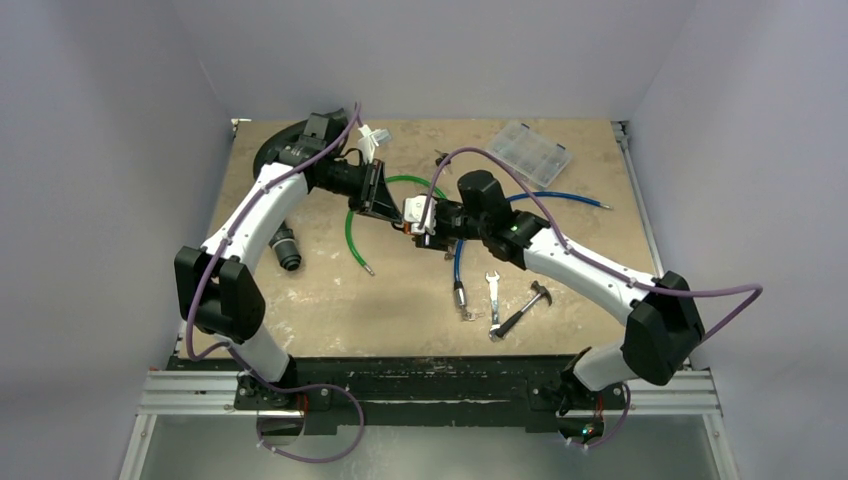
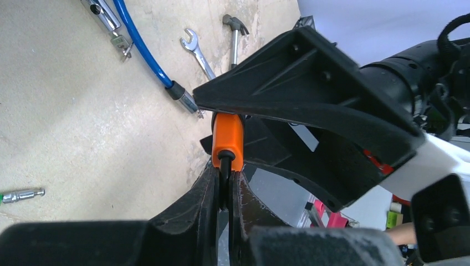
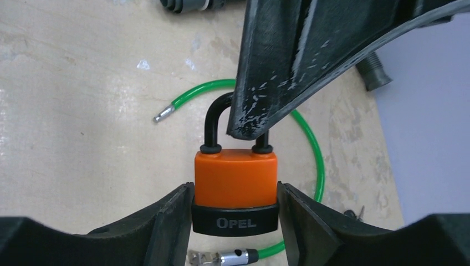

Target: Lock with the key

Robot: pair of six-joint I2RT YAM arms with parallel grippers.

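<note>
An orange padlock (image 3: 235,180) with a black base marked OPEL and a black shackle (image 3: 212,124) is held in the air between both arms. My left gripper is shut on the shackle. From the other side, my right gripper is shut around the padlock body, its fingers (image 3: 174,221) against the sides near the black base. In the top view the hands hide most of the padlock. A black-headed key (image 1: 443,159) lies on the table behind the arms. Both legs of the shackle are seated in the padlock body.
Green cable (image 1: 351,240) and blue cable (image 1: 565,195) lie on the table, with small keys (image 1: 470,315) by the blue one's lock. A wrench (image 1: 494,300), a hammer (image 1: 525,311) and a clear case (image 1: 530,152) lie to the right. The front-left tabletop is clear.
</note>
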